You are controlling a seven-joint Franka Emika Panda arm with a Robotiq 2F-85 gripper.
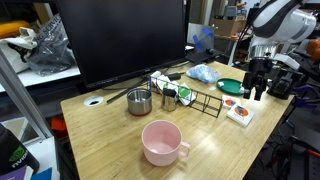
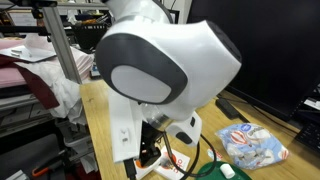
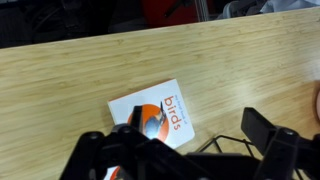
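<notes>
A white book with an orange circle and the word "birds" (image 3: 181, 108) lies flat on the wooden table, partly covered by my fingers in the wrist view. My gripper is open above it, its black fingers (image 3: 268, 140) spread wide with nothing held between them. In exterior view 1 the gripper (image 1: 257, 90) hangs above and slightly right of the book (image 1: 241, 114). From exterior view 2, the arm's white body hides much of the table, and only part of the book (image 2: 172, 163) shows.
Left of the book stands a black wire rack (image 1: 207, 101). A green plate (image 1: 231, 86) with a white item and a plastic bag (image 1: 203, 73) lie behind. Farther left are a pink cup (image 1: 161, 143) and a metal pot (image 1: 140, 101). Bare table lies in front of the rack.
</notes>
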